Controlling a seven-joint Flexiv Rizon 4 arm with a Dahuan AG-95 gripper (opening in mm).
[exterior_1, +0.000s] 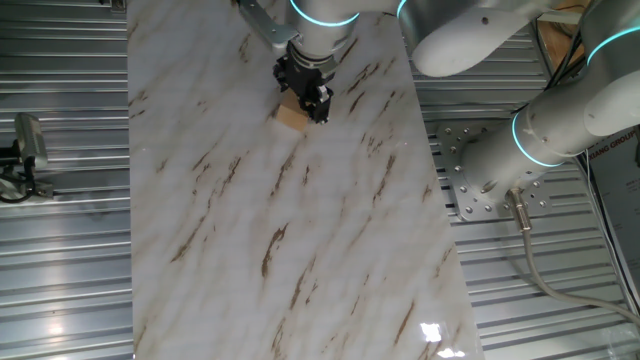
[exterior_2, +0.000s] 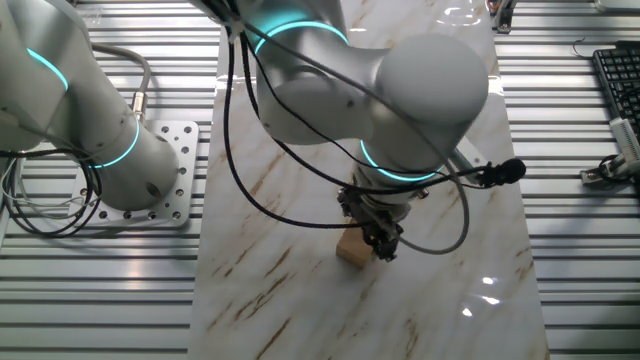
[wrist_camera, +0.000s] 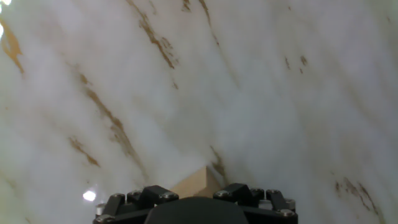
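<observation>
A light wooden block rests on the marble-patterned tabletop, partly covered by my gripper in the first exterior view. The second exterior view has the block just beside the gripper's black fingers. At the bottom edge of the wrist view, the two fingers stand apart, so the gripper is open. One corner of the block shows in the gap, beyond the fingers; its remainder is hidden behind the gripper body. Whether a finger touches the block cannot be made out.
Apart from the block, the marble tabletop is bare, with wide free room. Slatted metal surface flanks it. Loose black cables hang along the arm, and a keyboard lies off the table.
</observation>
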